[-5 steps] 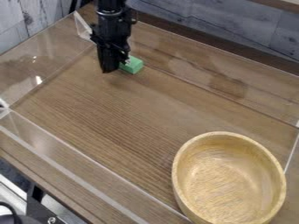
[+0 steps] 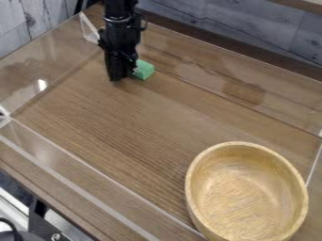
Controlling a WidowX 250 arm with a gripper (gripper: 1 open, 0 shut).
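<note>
My black gripper (image 2: 123,62) hangs in the upper middle of the camera view, low over the wooden surface. Just right of it, partly behind it, a small green object (image 2: 143,70) rests on the surface. Whether the fingers are open or shut, or touch the green object, I cannot tell.
A large round tan bowl (image 2: 246,193) fills the lower right. The wooden surface (image 2: 113,141) is clear across its middle and left. Dark edges border it at the top and lower left.
The gripper has shifted very slightly, staying beside the green object, which looks to be in about the same place.
</note>
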